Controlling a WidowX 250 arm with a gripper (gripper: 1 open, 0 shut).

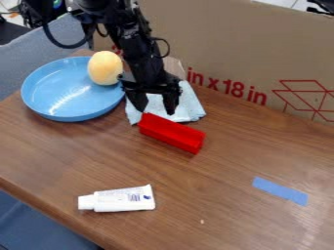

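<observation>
My black gripper [154, 98] is low over a pale blue-white cloth [183, 107], open, its fingers pointing down near the cloth's middle; whether they touch it is unclear. A red box-shaped block [171, 133] lies just in front of the cloth. To the left are a blue plate [59, 93] and a yellow rounded object [104, 68] at the plate's right edge.
A white tube [116, 199] lies at the front left. A blue tape strip [279, 190] is stuck at the right. A cardboard box [261, 49] stands behind; the wooden table's middle and right are mostly clear.
</observation>
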